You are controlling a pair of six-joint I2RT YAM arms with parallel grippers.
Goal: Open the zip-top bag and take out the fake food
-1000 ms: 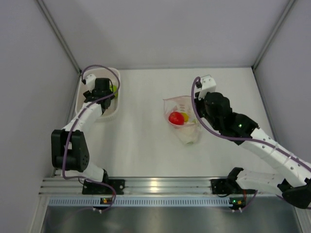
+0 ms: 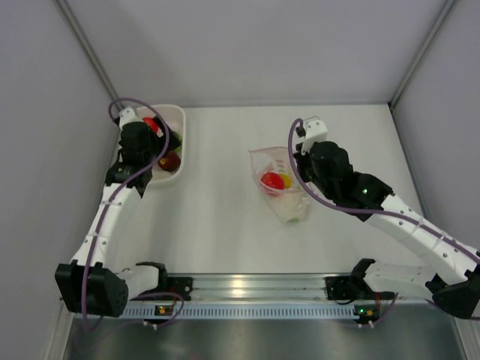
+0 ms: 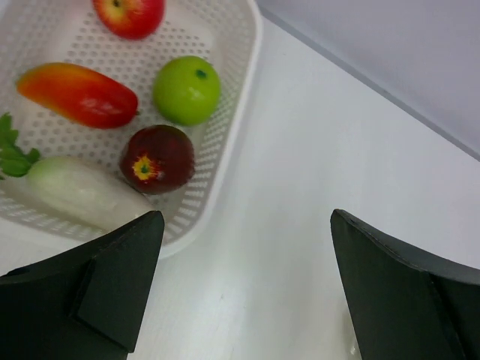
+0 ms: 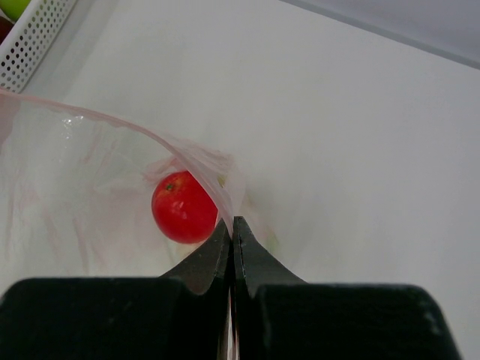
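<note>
The clear zip top bag lies on the table, holding a red round food and a yellow one. My right gripper is shut at the bag's pink rim, the thin edge running into its fingertips. My left gripper is open above the white basket at the left, nothing between its fingers. In that basket lie a red apple, an orange-red pepper, a green fruit, a dark red fruit and a long pale vegetable.
The middle of the white table between basket and bag is clear. Walls surround the back and both sides, and a metal rail runs along the front edge.
My left arm has drawn toward the left and front, its gripper lifted above the basket, uncovering more of the dark red fruit. My right arm and the bag have barely moved.
</note>
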